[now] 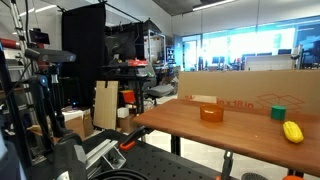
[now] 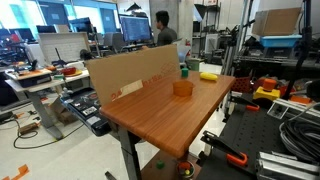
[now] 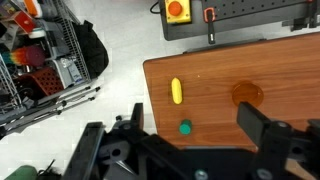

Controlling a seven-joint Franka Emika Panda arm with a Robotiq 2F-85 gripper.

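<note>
An orange-brown bowl (image 1: 211, 113) stands on the wooden table (image 1: 190, 123), nearer the table's middle in the wrist view, where the same bowl (image 3: 247, 94) is seen from above. The yellow, corn-like object (image 1: 292, 132) lies by the table's right edge in exterior view 1; from above, this yellow object (image 3: 177, 91) is near the left edge. A small green cup-like object (image 3: 185, 127) sits not far from it. High over the table, my gripper is open, its dark fingers spread wide along the bottom of the wrist view. Neither exterior view shows it.
A tall cardboard panel (image 2: 145, 78) runs along one long side of the table. Black rails with orange-handled clamps (image 2: 237, 157) border the opposite side. Bare wood lies between the bowl and the yellow object.
</note>
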